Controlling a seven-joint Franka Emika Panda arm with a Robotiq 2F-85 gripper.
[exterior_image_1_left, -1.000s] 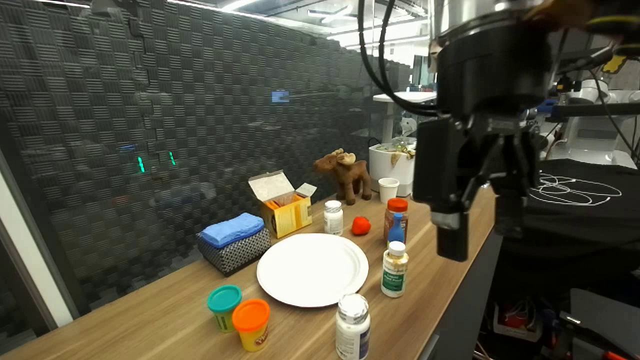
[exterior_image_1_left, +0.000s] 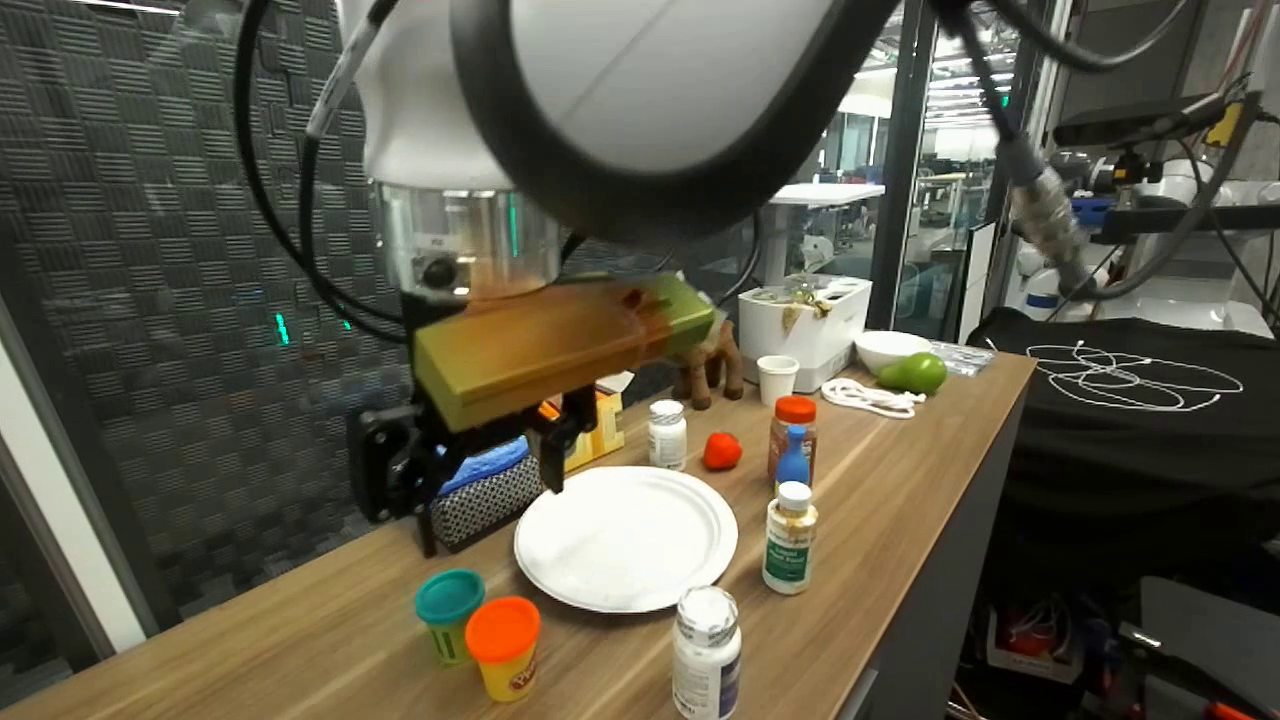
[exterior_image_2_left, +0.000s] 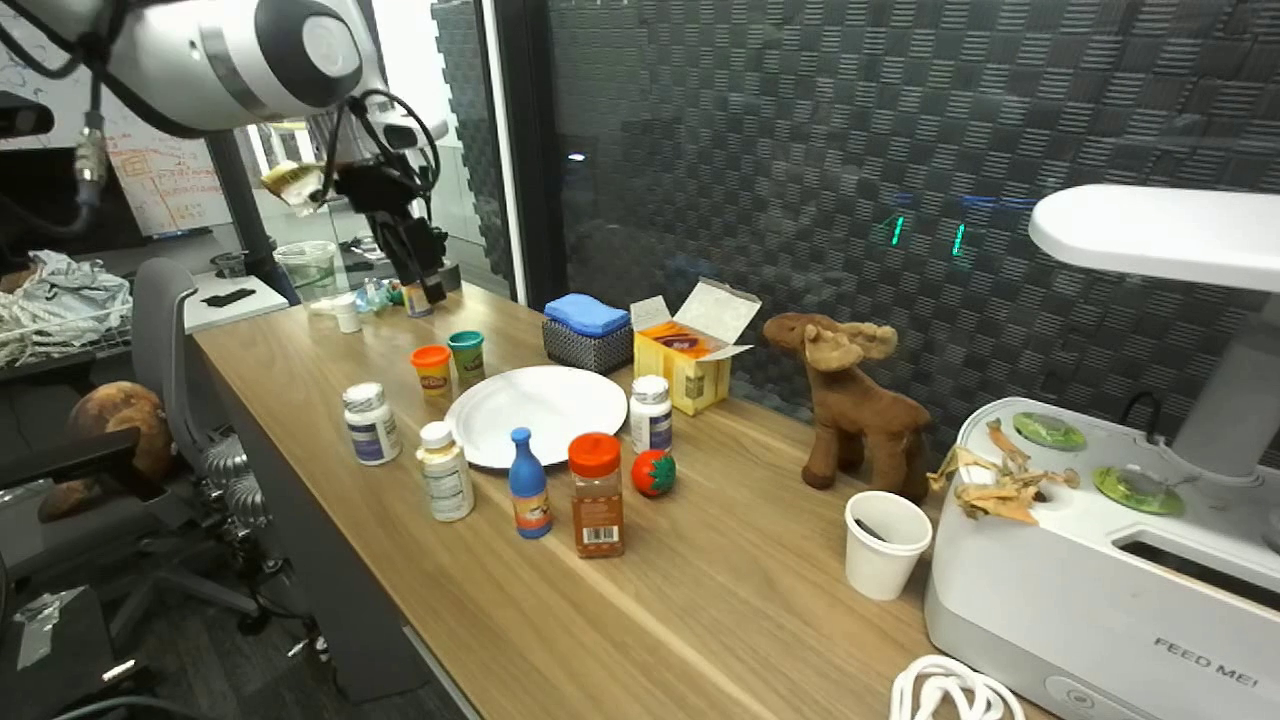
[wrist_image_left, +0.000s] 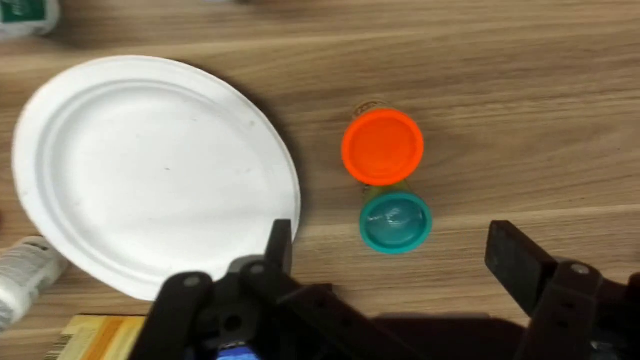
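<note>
My gripper is open above the counter, its fingers spread wide with nothing held. From the wrist view, the teal-lidded Play-Doh tub (wrist_image_left: 396, 222) lies between the two fingertips, well below them. Touching or almost touching it is the orange-lidded tub (wrist_image_left: 382, 147), farther up the frame. Left of both tubs sits an empty white plate (wrist_image_left: 150, 168), its lower right rim partly behind one finger. In exterior view 1 the gripper (exterior_image_1_left: 492, 510) hangs over the back of the counter, in front of the patterned basket (exterior_image_1_left: 486, 502) with its blue cloth.
Beyond the plate stand white bottles (exterior_image_2_left: 651, 414), a blue bottle (exterior_image_2_left: 529, 486), a red-capped jar (exterior_image_2_left: 596, 498) and a toy tomato (exterior_image_2_left: 654, 473). A yellow box (exterior_image_2_left: 684, 366) and a plush moose (exterior_image_2_left: 854, 408) line the wall. Right of the tubs, the wood is bare in the wrist view.
In exterior view 1 my arm has swung from the right, over the counter's front edge, to the left and back. The tubs, plate and bottles stand where they were.
</note>
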